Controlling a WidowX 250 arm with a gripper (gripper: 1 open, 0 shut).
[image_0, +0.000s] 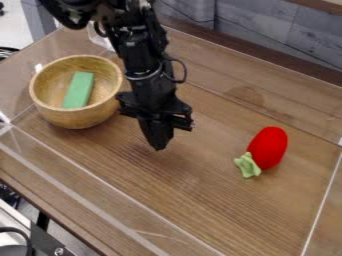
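My black gripper (160, 138) hangs low over the middle of the wooden table, shut, with nothing visible between its fingers, just right of a wooden bowl (59, 100). In the bowl lies a green block (79, 90). A red oval object (267, 147) with a pale green piece (247, 165) at its lower left lies on the right.
The wooden table (160, 200) is clear in front of the gripper and between it and the red object. A wall edge runs along the back right.
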